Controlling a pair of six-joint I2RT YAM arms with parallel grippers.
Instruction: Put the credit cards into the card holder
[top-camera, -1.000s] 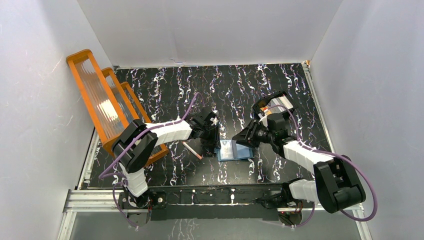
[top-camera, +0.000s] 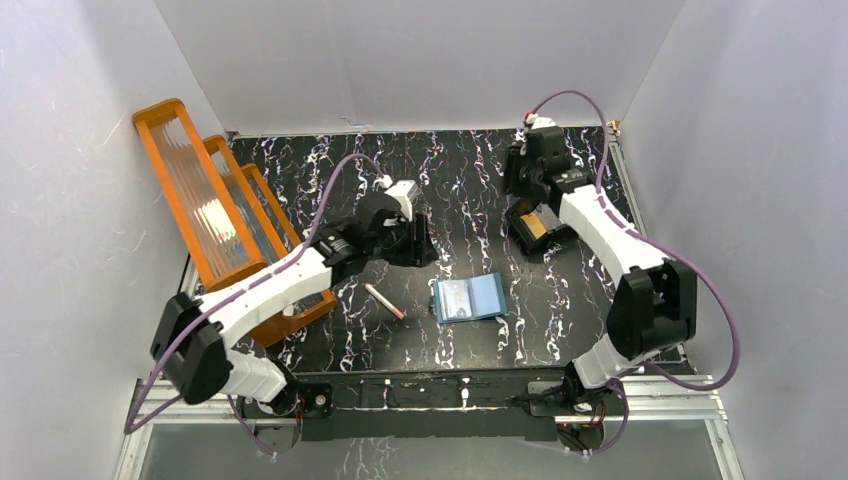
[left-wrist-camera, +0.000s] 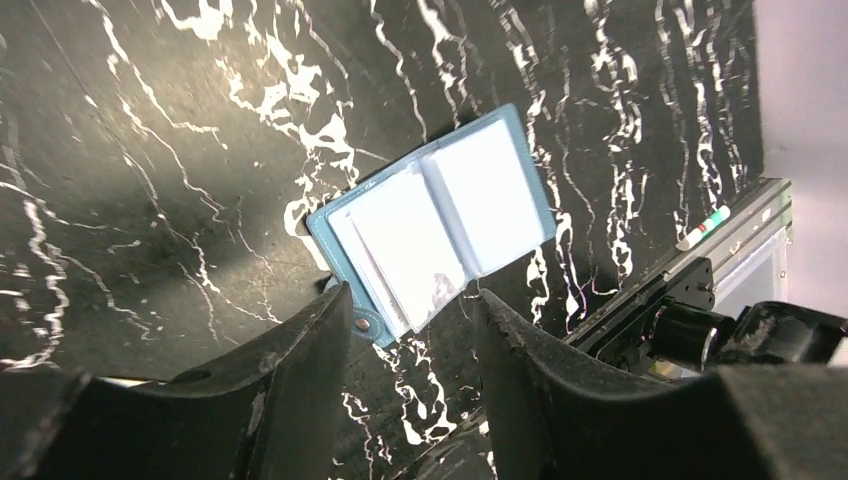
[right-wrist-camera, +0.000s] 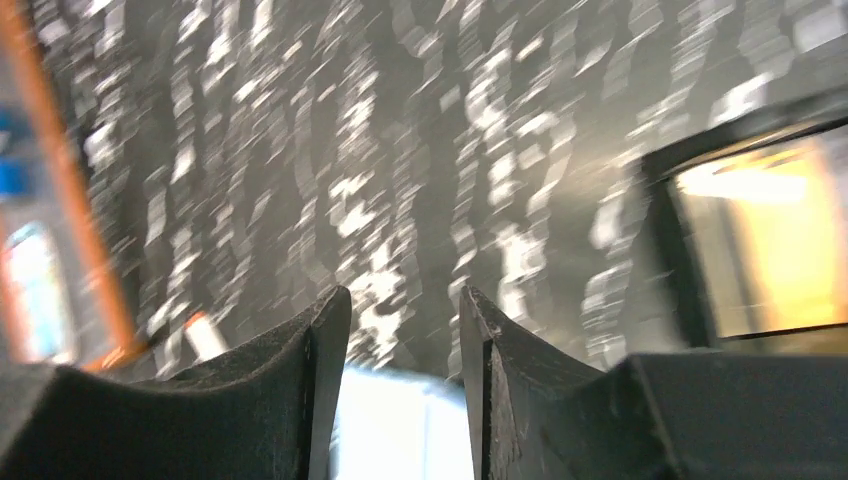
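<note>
A light blue card holder (top-camera: 485, 296) lies open on the marble table, front centre. In the left wrist view it (left-wrist-camera: 490, 190) shows white inner sleeves and a snap tab. My left gripper (top-camera: 420, 255) hangs above and left of it, part open with nothing between its fingers. My right gripper (top-camera: 512, 172) is raised at the back right over a dark box (top-camera: 530, 228) with yellowish contents, its fingers part open and empty in the right wrist view (right-wrist-camera: 405, 300). That view is blurred; whether the box's contents are cards cannot be told.
Orange wooden racks (top-camera: 165, 140) fill the left side. A marker pen (top-camera: 385, 300) lies left of the holder. The back middle of the table is clear, bounded by walls behind and at the sides.
Both arms have risen away from the card holder, the right one far toward the back, the left one slightly. The holder is now uncovered in the top view.
</note>
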